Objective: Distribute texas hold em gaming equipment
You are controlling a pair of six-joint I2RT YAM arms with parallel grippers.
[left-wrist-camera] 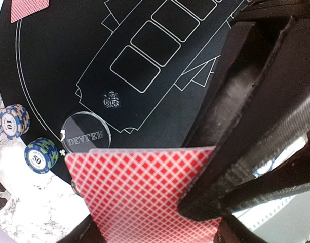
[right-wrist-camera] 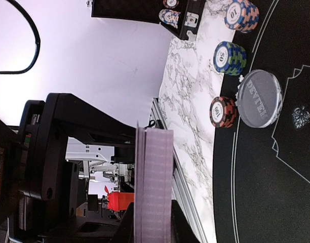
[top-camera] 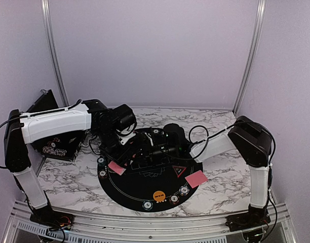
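A red-backed card deck [left-wrist-camera: 145, 190] is raised above the black poker mat [top-camera: 134, 190]. In the right wrist view, the deck [right-wrist-camera: 154, 177] appears edge-on between the fingers of my right gripper, which is shut on it. From the left, my left gripper [top-camera: 128, 154] reaches the same deck. Its dark fingertips show low on either side of the cards in the left wrist view, standing apart; whether they press on the deck cannot be told. A dark finger of the right gripper lies across the card face there. In the top view the deck shows pink at the front of my left gripper, over the mat's left side.
Pink cards [top-camera: 196, 178] lie at the mat's right edge, others [top-camera: 116, 167] at its left. A dealer disc [right-wrist-camera: 260, 98] sits near blue-green [right-wrist-camera: 229, 58], orange [right-wrist-camera: 241, 15] and red-black [right-wrist-camera: 223, 112] chip stacks. The black case [top-camera: 56, 144] stands open at left.
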